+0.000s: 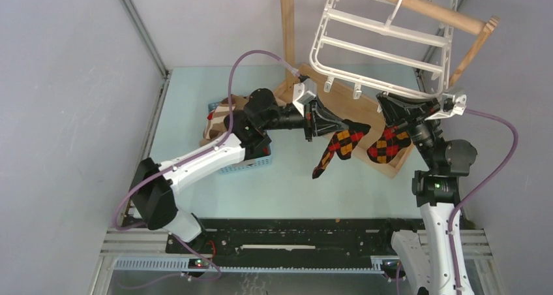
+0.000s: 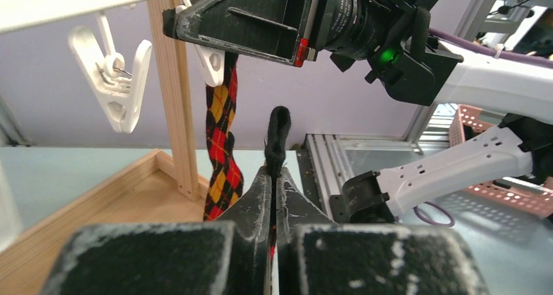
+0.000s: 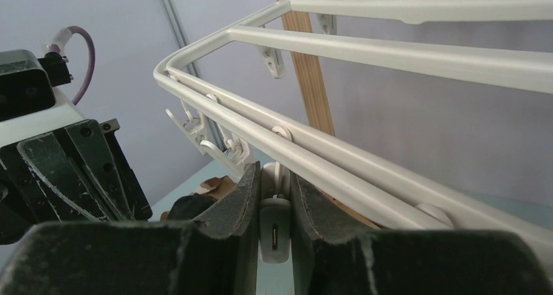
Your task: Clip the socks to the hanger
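My left gripper (image 1: 342,123) is shut on a checked red, yellow and black sock (image 1: 339,145) that hangs below it; in the left wrist view the sock's black top (image 2: 278,128) sticks up between the fingertips. My right gripper (image 1: 385,100) is shut on a white clip (image 3: 275,230) on the front bar of the white hanger (image 1: 372,79). A second checked sock (image 1: 389,145) hangs beyond that clip in the left wrist view. Free white clips (image 2: 111,86) hang left of it.
A wooden tray (image 1: 345,109) lies below the hanger, beside a wooden post (image 1: 287,21). A blue basket (image 1: 238,168) with clothes sits behind the left arm. The front middle of the table is clear.
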